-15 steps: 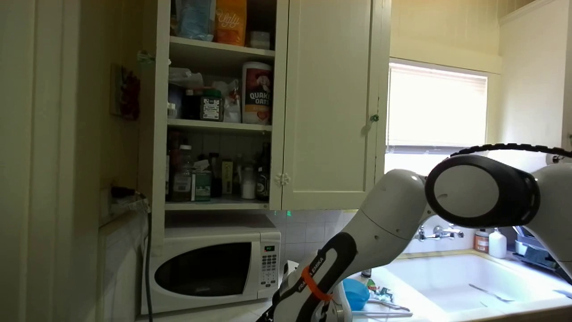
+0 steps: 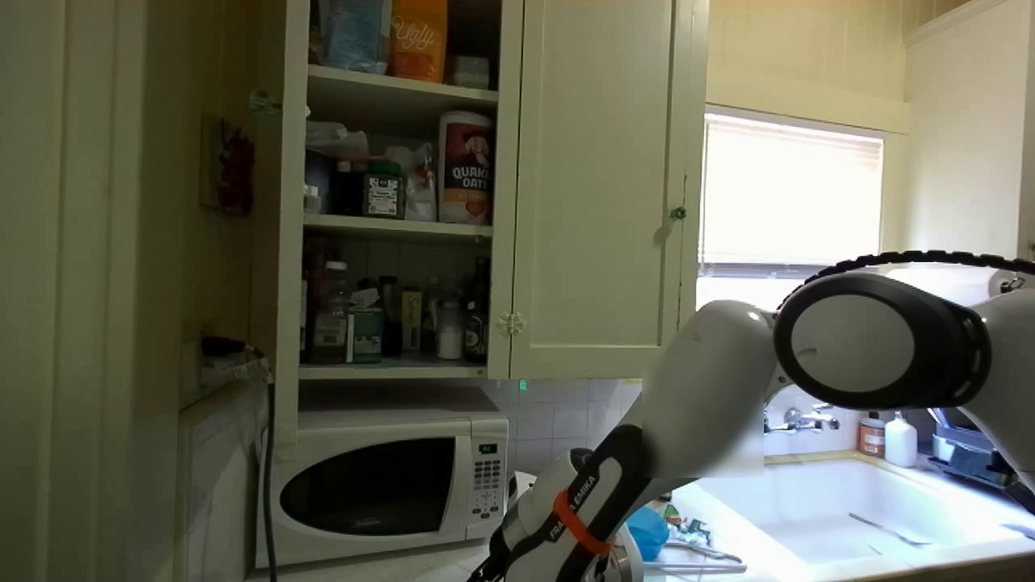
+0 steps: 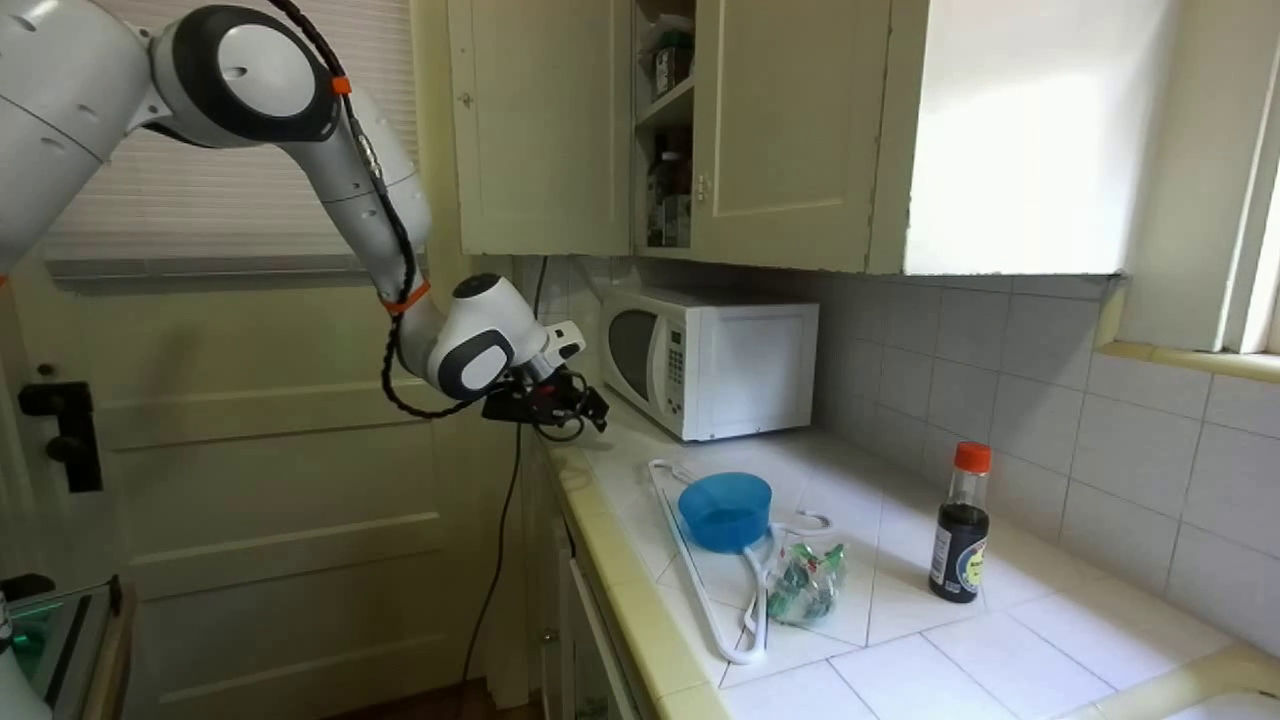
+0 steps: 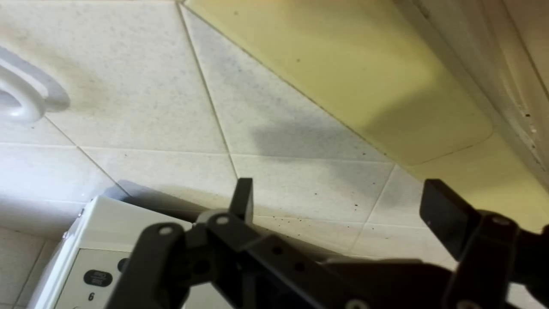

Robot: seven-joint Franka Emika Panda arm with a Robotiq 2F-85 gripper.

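My gripper is open, its two dark fingers wide apart with only bare tile and the yellow counter edge seen between and beyond them. In the second exterior view the gripper point(image 3: 600, 414) hangs over the counter's front edge, in front of the white microwave point(image 3: 750, 372). The microwave point(image 2: 378, 485) has its door closed in the first exterior view, where the gripper itself falls mostly below the frame. A corner of the microwave's panel point(image 4: 98, 278) shows at the lower left of the wrist view.
A blue bowl point(image 3: 726, 510), a white hanger point(image 3: 702, 600), a crumpled plastic bag point(image 3: 806, 584) and a red-capped sauce bottle point(image 3: 961, 528) occupy the counter. Overhead, an open cabinet point(image 2: 403, 228) holds food packages. A cord point(image 2: 271, 466) hangs left of the microwave.
The forearm has shifted slightly to the right in the first exterior view, and the elbow sits a little higher. The microwave and the cabinet's contents look unmoved.
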